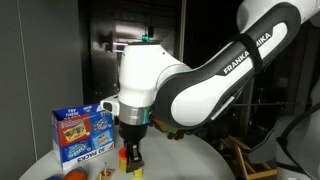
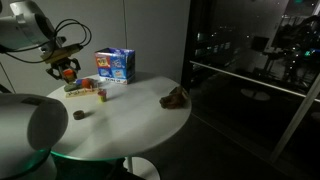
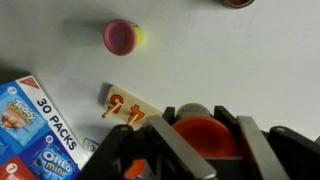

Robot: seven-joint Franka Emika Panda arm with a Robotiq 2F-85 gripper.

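In the wrist view, my gripper is shut on a round object with an orange-red top (image 3: 205, 136); its lower part is hidden. The same gripper (image 2: 69, 75) shows at the far left of exterior view 2, near the snack box end of the table. In exterior view 1 the gripper (image 1: 132, 160) points down, with orange and yellow showing at its fingers. A wooden board with numbers (image 3: 132, 105) lies below and beside the held object.
A blue and red snack box (image 2: 116, 65) stands at the back. A pink and yellow cup (image 3: 120, 38), a small dark round piece (image 2: 79, 115) and a brown item (image 2: 175, 98) are on the white table (image 2: 135, 125). Its middle is clear.
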